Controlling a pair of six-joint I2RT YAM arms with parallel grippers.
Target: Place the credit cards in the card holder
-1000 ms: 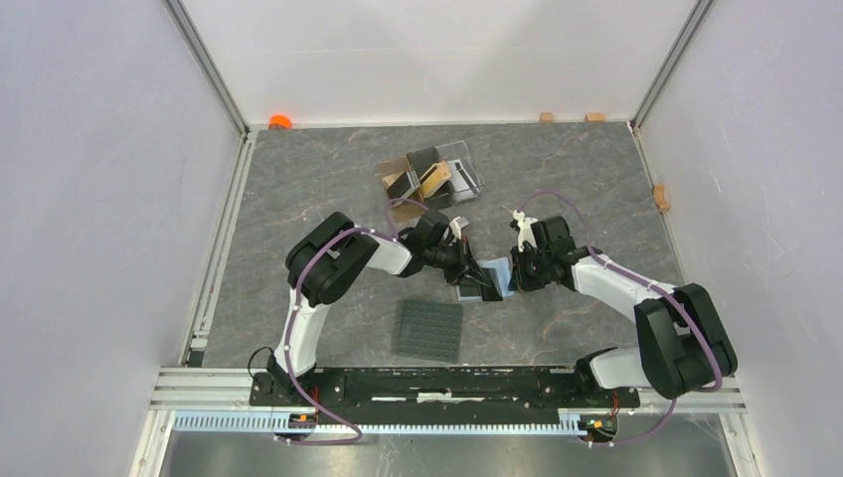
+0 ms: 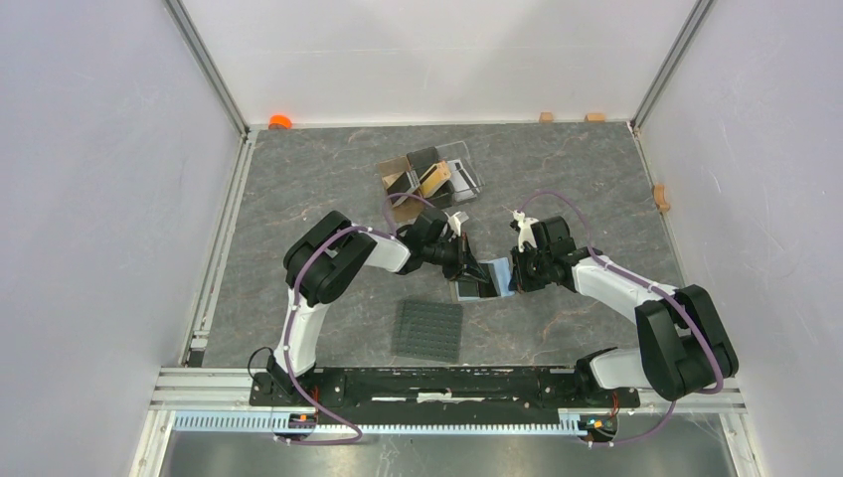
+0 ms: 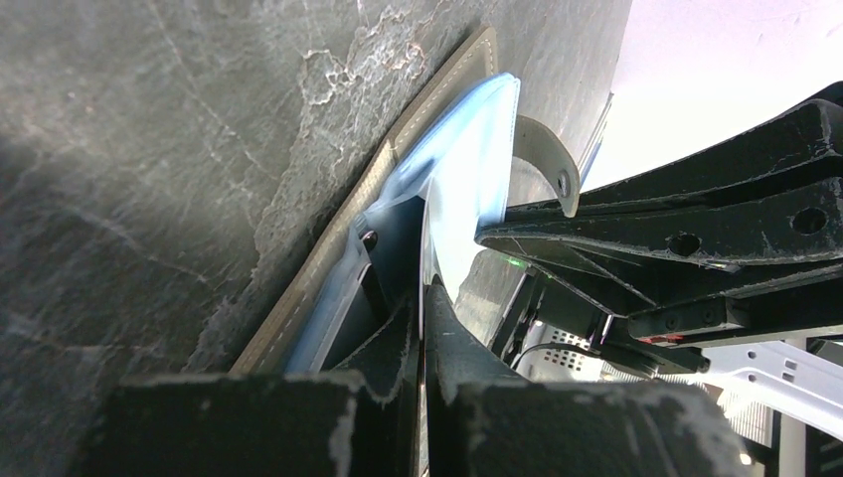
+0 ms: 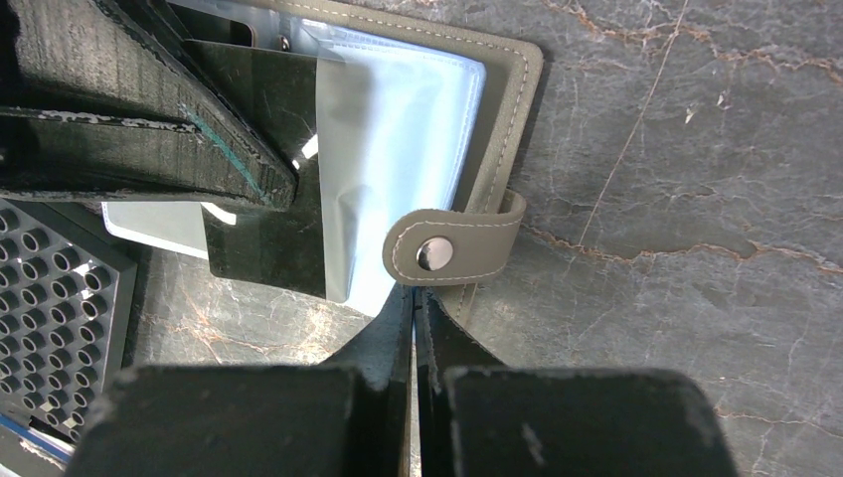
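The open card holder, taupe with pale clear sleeves, lies mid-table. My left gripper is shut on a black card, which shows almost edge-on in the left wrist view. In the right wrist view the card's right edge lies under the margin of a clear sleeve; its lower corner sticks out below. My right gripper is shut at that sleeve's lower edge, beside the snap strap. The left wrist view shows the sleeve drawn up to the right fingertips.
Behind the left arm stands a clear box with several cards, next to a brown compartment. A dark studded board lies in front of the holder. Bare table surrounds the right arm.
Over the last second my left gripper and the black card have shifted very slightly left and back. The card's lower end reaches a little less far forward. The right arm stays put.
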